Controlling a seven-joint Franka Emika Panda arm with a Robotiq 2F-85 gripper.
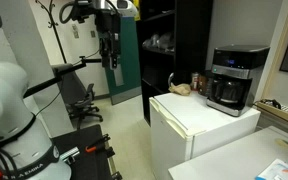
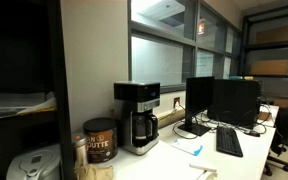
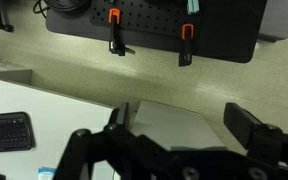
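Note:
My gripper is open, and nothing shows between its spread dark fingers in the wrist view. In exterior view 1 the gripper (image 1: 109,58) hangs high at the upper left, pointing down, well away from the white cabinet. A black and silver coffee maker (image 1: 230,78) stands upright on that cabinet (image 1: 192,113), with its glass carafe in place. Exterior view 2 shows the same coffee maker (image 2: 138,112) on the white cabinet, beside a dark canister (image 2: 101,140). The gripper is outside that view.
Below the gripper are bare floor (image 3: 69,80) and a black perforated plate (image 3: 154,18) with orange-handled clamps. A keyboard (image 3: 8,132) lies on the white desk at left. Dark shelves (image 1: 174,45) rise behind the cabinet. The cabinet's front top is clear.

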